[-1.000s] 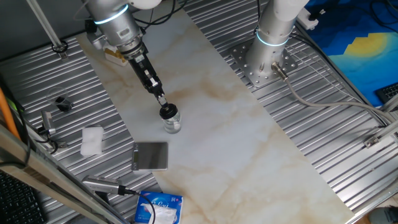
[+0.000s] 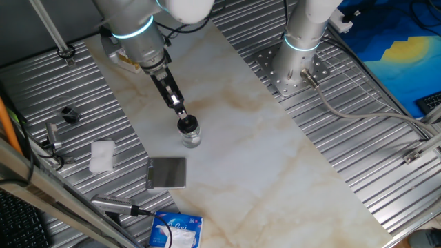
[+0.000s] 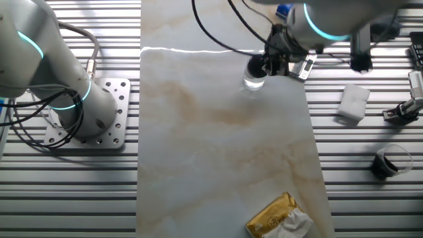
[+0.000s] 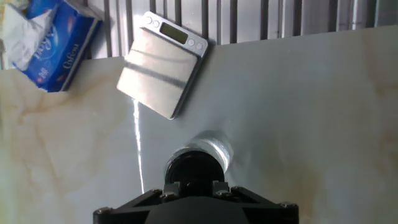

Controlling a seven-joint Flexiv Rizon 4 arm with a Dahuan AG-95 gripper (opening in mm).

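Note:
A clear glass jar (image 2: 191, 140) with a black lid (image 2: 187, 124) stands upright on the marbled board; the wrist view shows its black lid (image 4: 194, 169) close ahead of my fingers. My gripper (image 2: 180, 112) points down at the lid, its tips at the lid's top. From the wrist, my gripper has one fingertip towards each side of the lid, overlapping it. Whether the fingers press on the lid or only stand around it cannot be made out. In exterior view 2 the arm partly covers the lid, leaving the jar's glass (image 3: 254, 82) visible below.
A flat silver scale (image 2: 167, 173) lies near the jar at the board's edge, with a blue tissue pack (image 2: 186, 231) beyond. A yellow tissue pack (image 3: 274, 215) lies at the board's other end. Much of the board (image 2: 275, 179) is bare.
The upper arm and wrist have swung slightly to the right in exterior view 1, and the gripper looks turned. Its tips stay at the lid. The jar stands where it was.

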